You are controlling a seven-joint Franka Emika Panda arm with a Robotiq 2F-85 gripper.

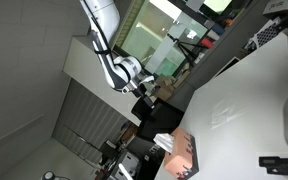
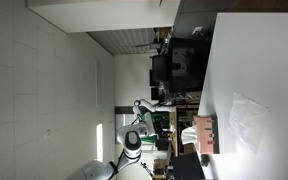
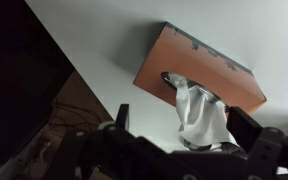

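An orange-brown tissue box (image 3: 216, 66) lies below my gripper in the wrist view, a white tissue (image 3: 197, 116) poking out of its dark slot. The fingers stand wide apart, one finger to each side of the tissue in the picture, with nothing held. From outside, the box (image 1: 181, 155) sits near the edge of the white table, its tissue (image 1: 164, 142) sticking out. My gripper (image 1: 148, 91) hangs clear of the box in that view. The second exterior view also shows the box (image 2: 205, 134) with its tissue (image 2: 189, 134).
A crumpled, whitish translucent sheet (image 2: 247, 122) lies on the white table (image 2: 254, 60) beside the box. Most of the tabletop is bare. Dark chairs or equipment (image 2: 187, 67) stand beyond the table edge.
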